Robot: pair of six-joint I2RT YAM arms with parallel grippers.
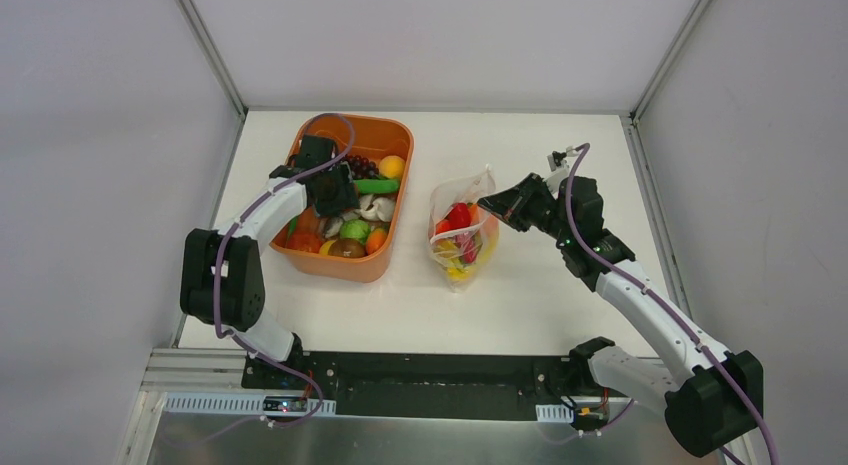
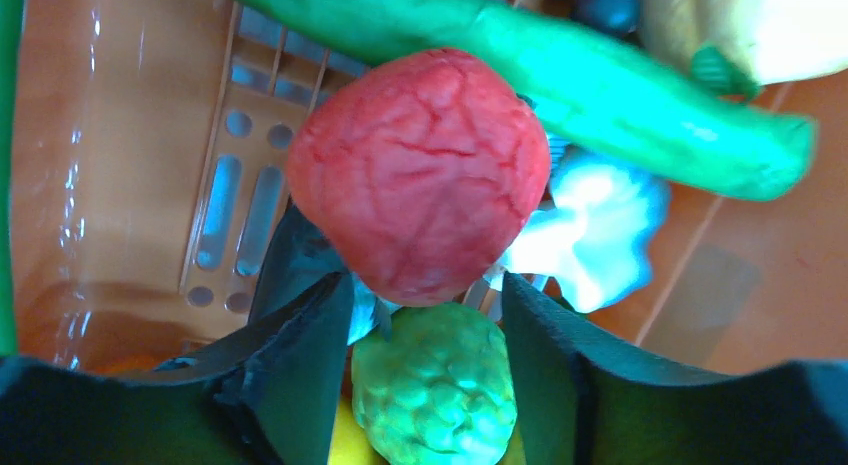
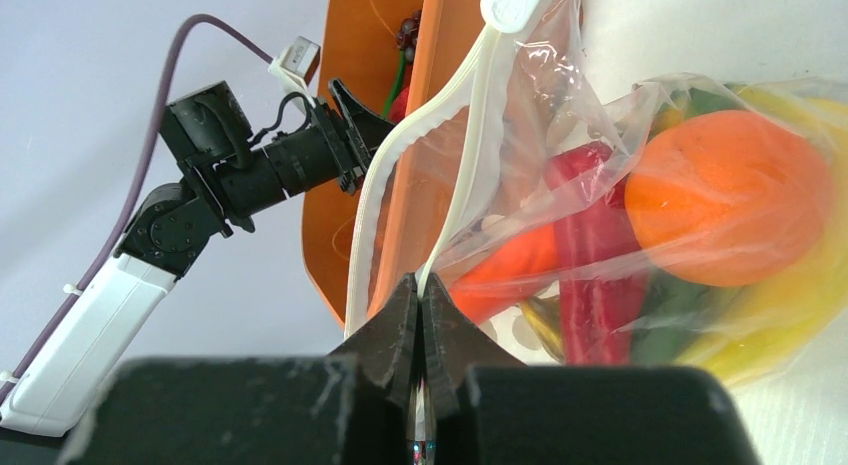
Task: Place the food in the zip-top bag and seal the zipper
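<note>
In the left wrist view, a wrinkled red food item [image 2: 420,175] lies just ahead of my left gripper, over the orange basket. The fingertips stand apart at its near end; whether they grip it cannot be told. From above, my left gripper covers the item. The clear zip bag [image 1: 463,257] stands mid-table with its mouth spread. It holds an orange [image 3: 725,197], a red pepper [image 3: 598,255], an orange-coloured long piece [image 3: 505,275] and yellow food [image 3: 790,295]. My right gripper is shut on the bag's rim. A round white slider [image 3: 509,5] sits at the far end of the zipper.
The orange basket [image 1: 402,220] holds several other foods, including a long green vegetable [image 1: 377,186], dark grapes [image 1: 361,167], a green knobbly piece [image 2: 433,385] and a yellow fruit [image 1: 392,167]. Bare table separates basket from bag and extends in front of both.
</note>
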